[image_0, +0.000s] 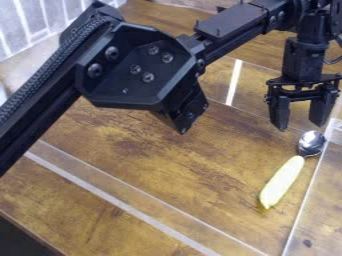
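My black gripper (299, 114) hangs at the upper right of the camera view, fingers apart and open, nothing seen between them. Just below it a shiny metal object (310, 142), perhaps a spoon's bowl or small round piece, rests on the wooden table (147, 190). The pale yellow handle of the spoon lies below that, slanting toward the lower left.
The large black arm crosses the upper left and top of the view, hiding part of the table. White tape lines run across the wood. The middle and lower left of the table are clear, with a dark edge at the bottom left corner.
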